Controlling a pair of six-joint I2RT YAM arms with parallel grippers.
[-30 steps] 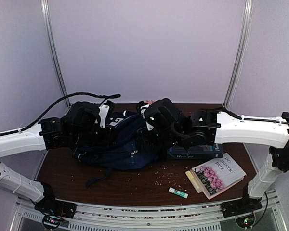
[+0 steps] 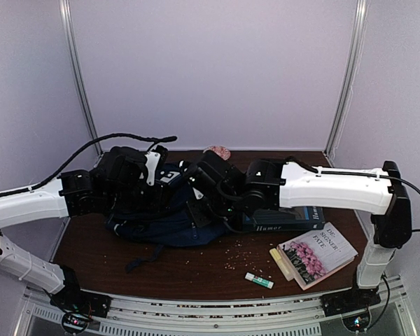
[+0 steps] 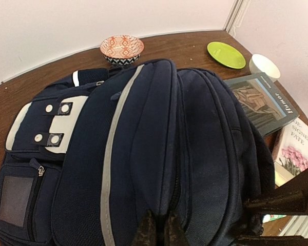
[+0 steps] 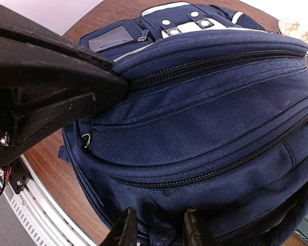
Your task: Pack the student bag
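The navy backpack (image 3: 118, 148) lies on the table, its zippers (image 4: 215, 172) visible. My left gripper is shut on the backpack's upper fabric beside a zipper; in the right wrist view its dark body fills the upper left. My right gripper is low over the front of the bag, fingers apart around a dark zipper pull (image 4: 162, 233); whether it grips the pull is not clear. A book, Humor (image 2: 280, 224), the Designer Fate book (image 2: 315, 255) and a glue stick (image 2: 259, 280) lie to the right and front.
A patterned bowl (image 3: 121, 48), a green plate (image 3: 226, 54) and a white bowl (image 3: 264, 65) stand behind the bag. A yellow item (image 2: 280, 263) lies by the book. The front left of the table is mostly clear.
My right arm has moved left and slightly down toward the front of the backpack. The left arm has stayed nearly still.
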